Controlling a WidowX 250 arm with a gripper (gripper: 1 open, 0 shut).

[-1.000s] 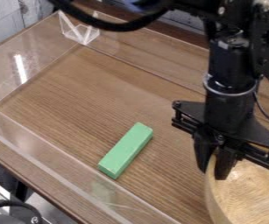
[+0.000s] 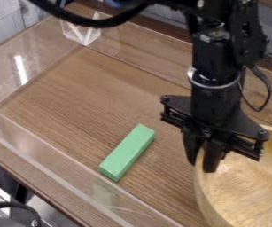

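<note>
My black gripper is at the right, low over the near left rim of a large tan tray, its fingertips at that rim. It looks shut on the rim, though the fingertips are partly hidden. A green block lies on the wooden table to the left, apart from the gripper.
A clear plastic piece stands at the back left. The middle of the table is bare except for the green block. A dark object sits at the bottom-left corner.
The gripper has moved slightly left and up in the view, and the tray's rim at its fingertips has shifted with it. The green block has not moved.
</note>
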